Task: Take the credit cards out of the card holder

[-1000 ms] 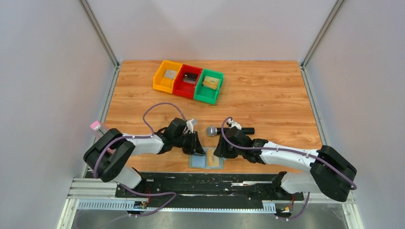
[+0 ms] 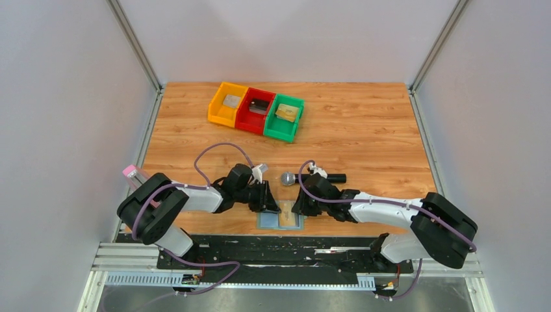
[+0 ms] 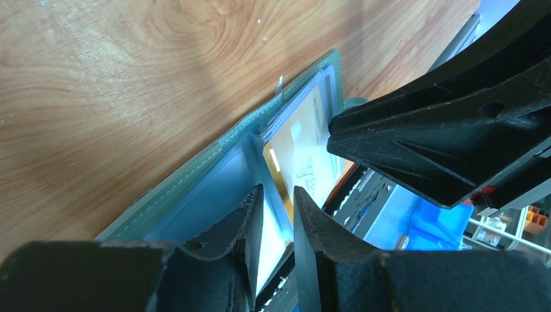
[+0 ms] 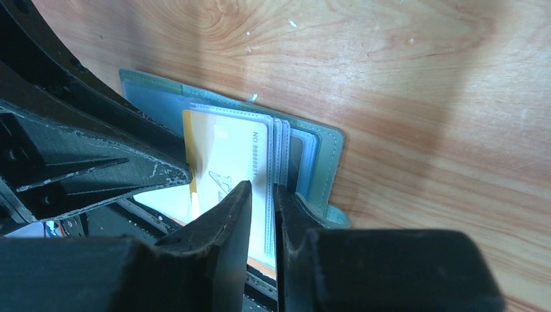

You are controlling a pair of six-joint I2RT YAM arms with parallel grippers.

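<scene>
The card holder point(image 2: 268, 222) lies spread on the table near its front edge, blue-green with clear sleeves. In one sleeve sits a white card point(image 4: 224, 140) with an orange edge point(image 3: 278, 170). My left gripper is at that orange edge, its two fingers slightly apart; whether the card's edge lies between them is hard to make out. From the other side, my right gripper is shut on the outer edge of the card sleeve point(image 4: 269, 146). More sleeves and a dark card point(image 4: 295, 158) show behind it.
Yellow point(image 2: 222, 116), red point(image 2: 250, 123) and green point(image 2: 280, 130) bins stand at the back, each with a flat item inside. Just behind the grippers lies a black microphone point(image 2: 336, 177). Free table spreads to the back right.
The right arm's elbow has shifted a little to the left and the left arm's elbow slightly to the right. Both grippers stay at the card holder.
</scene>
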